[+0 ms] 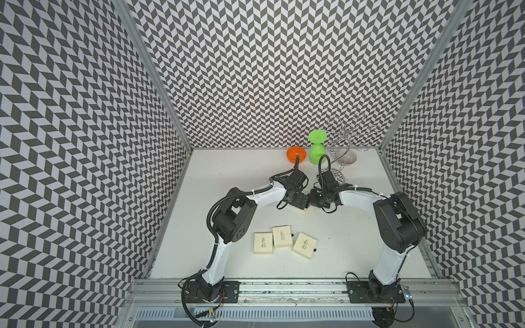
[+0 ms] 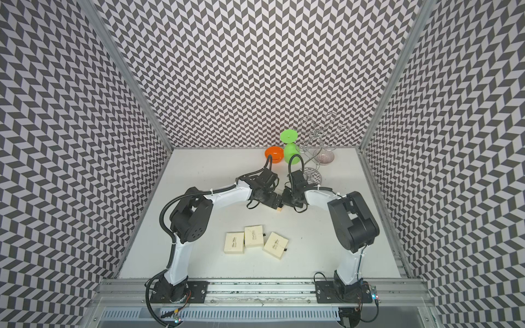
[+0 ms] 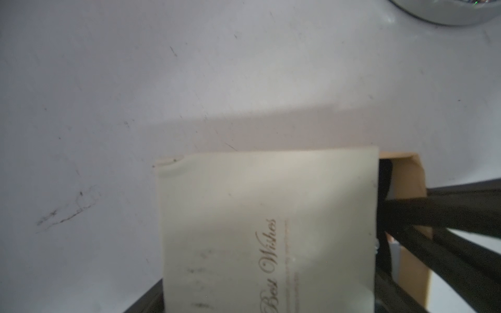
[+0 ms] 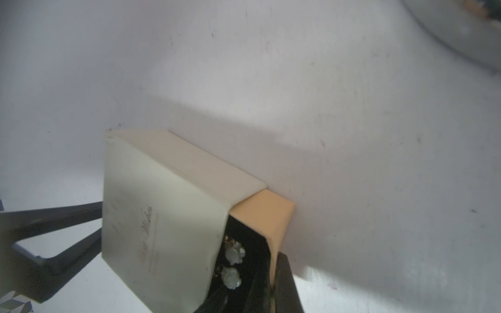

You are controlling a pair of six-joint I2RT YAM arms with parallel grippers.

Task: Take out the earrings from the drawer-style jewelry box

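Observation:
A cream jewelry box sleeve (image 3: 271, 219) printed "Best Wishes" lies on the table, with my left gripper open around it, one finger (image 3: 148, 301) on each side. From the sleeve's right end the tan drawer (image 4: 265, 208) sticks out a short way. Two clear-stoned earrings (image 4: 233, 253) rest on its black lining. My right gripper is shut on the drawer's thin front wall, one finger inside and the other outside. In the top left view the arms hide most of this box (image 1: 306, 210).
Three closed cream boxes (image 1: 263, 243) lie nearer the robot's base. At the back stand an orange bowl (image 1: 295, 154), a green hourglass-shaped stand (image 1: 317, 152) and a wire holder (image 1: 345, 135). The table's left side is clear.

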